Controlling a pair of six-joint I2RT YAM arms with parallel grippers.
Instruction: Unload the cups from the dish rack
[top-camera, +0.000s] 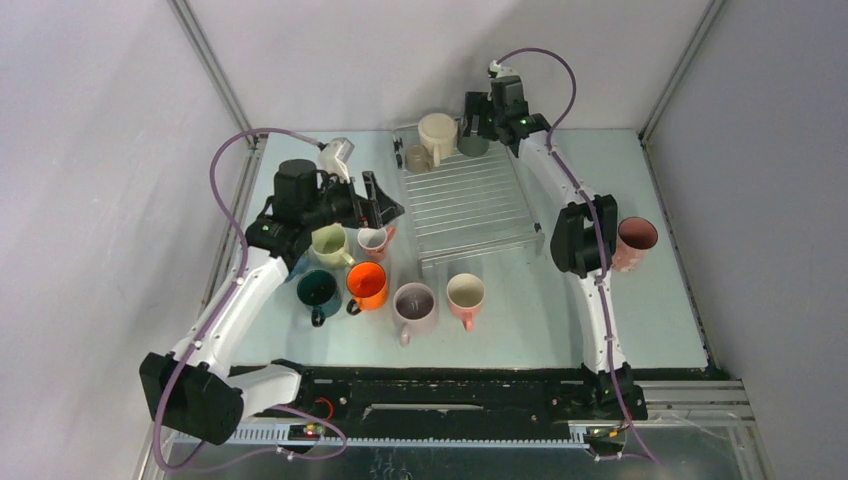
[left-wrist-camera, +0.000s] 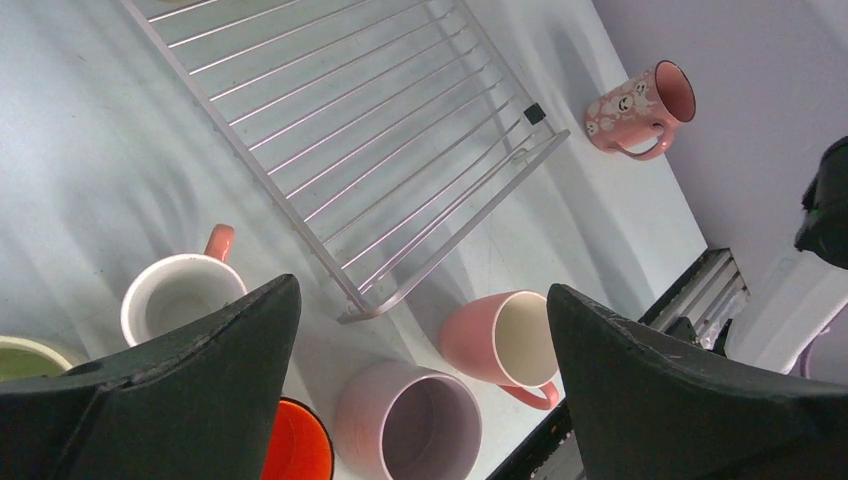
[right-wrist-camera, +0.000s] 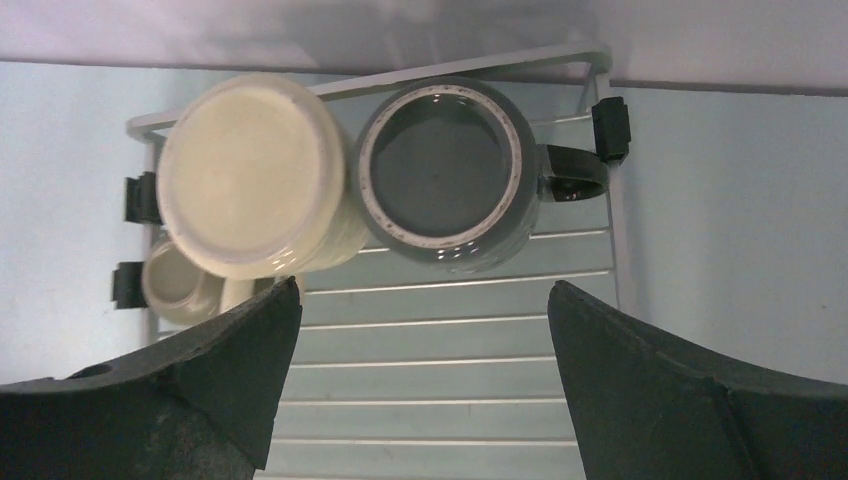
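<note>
At the back of the dish rack (top-camera: 460, 210) stand a cream cup (right-wrist-camera: 243, 175), a dark grey cup (right-wrist-camera: 440, 170) with its handle to the right, and a small beige cup (right-wrist-camera: 180, 280), partly hidden. My right gripper is open above them, the dark cup between and beyond its fingers in its wrist view. My left gripper hangs open left of the rack, over cups on the table: white (left-wrist-camera: 180, 295), green (top-camera: 330, 245), orange (top-camera: 367, 285), teal (top-camera: 318, 290), lilac (top-camera: 415, 310) and pink (top-camera: 466, 300).
A patterned pink mug (top-camera: 633, 245) stands at the far right, beside the right arm. The rack's middle and front are empty. The table (top-camera: 540, 320) is clear at the front right. Walls bound the back and sides.
</note>
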